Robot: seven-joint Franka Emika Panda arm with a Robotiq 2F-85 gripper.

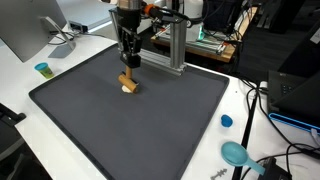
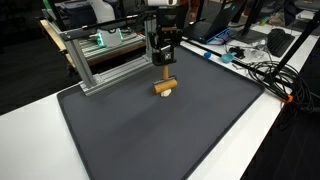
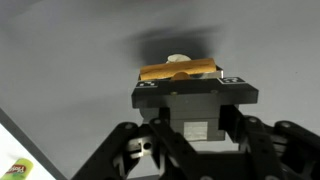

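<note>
A wooden mallet-like piece stands below my gripper [image 2: 165, 50], its orange-brown cylindrical head [image 2: 165, 87] low over the dark table and its thin handle [image 2: 166, 73] pointing up to the fingers. In exterior view 1 the head [image 1: 127, 83] appears slanted under the gripper [image 1: 129, 60]. From the wrist, the head [image 3: 165, 71] lies across the view, just beyond the dark fingers. Whether the fingers grip the handle's top or only stand around it cannot be told. A small pale object [image 2: 166, 94] shows beside and partly under the head, touching or nearly so.
Most of the dark tabletop [image 1: 130, 125] is clear. A rack [image 2: 115, 74] stands behind the gripper. A blue-topped green cup [image 1: 43, 70] is on the left; a blue cup [image 1: 226, 121], turquoise scoop [image 1: 236, 154] and cables lie beyond the mat.
</note>
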